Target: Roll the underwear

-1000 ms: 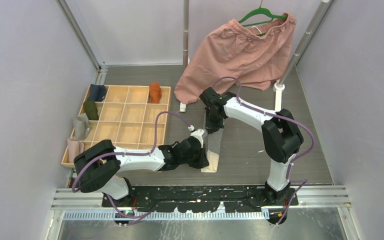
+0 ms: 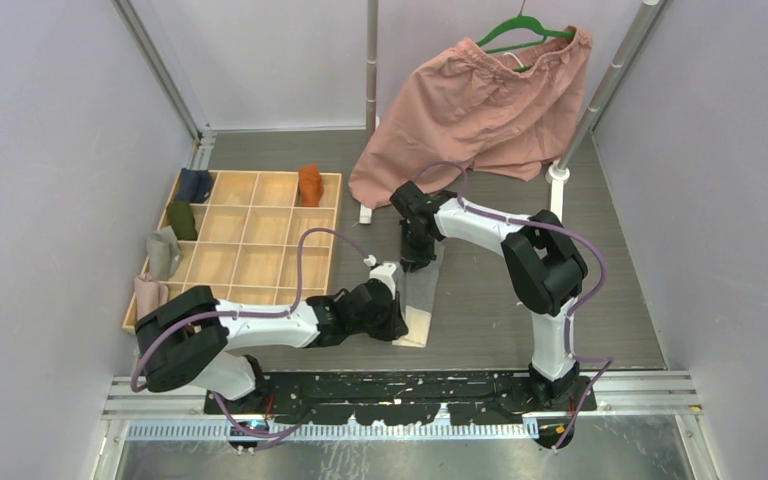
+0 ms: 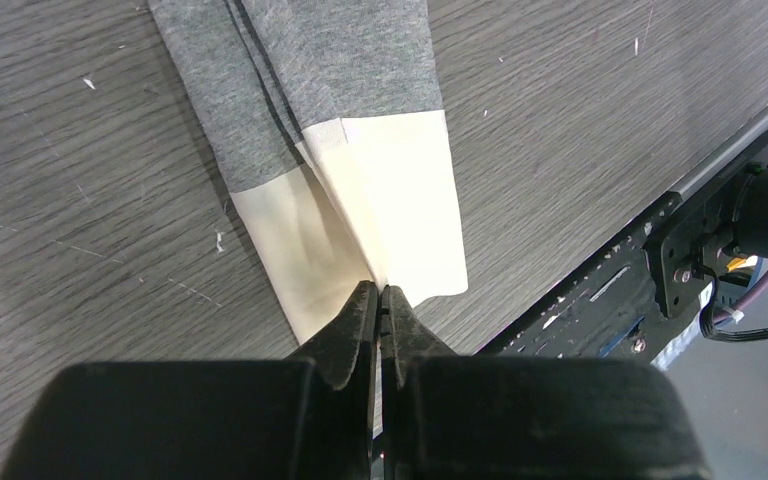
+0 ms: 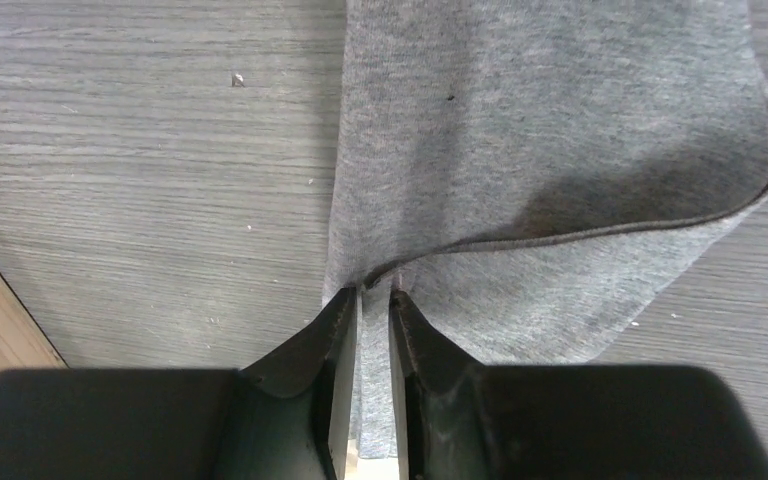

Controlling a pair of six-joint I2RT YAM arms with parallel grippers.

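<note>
Grey underwear (image 2: pixel 421 290) with a cream band (image 3: pixel 415 200) lies lengthwise on the table, folded over itself. In the left wrist view, my left gripper is shut on the folded edge of the cream band, which runs right up to its fingertips. At the far end, my right gripper stands slightly open, its fingers a small gap apart and grey cloth showing between them. Its tips are at the left end of a seamed fold edge (image 4: pixel 600 232). In the top view both arms cover parts of the cloth.
To the left stands a wooden compartment box (image 2: pixel 225 223) with several rolled cloths along its sides, one of them orange (image 2: pixel 309 185). Pink shorts (image 2: pixel 490 100) hang on a green hanger (image 2: pixel 525 25) behind. The table is clear right of the underwear.
Both grippers have shifted slightly to the left, and the underwear has moved left with them.
</note>
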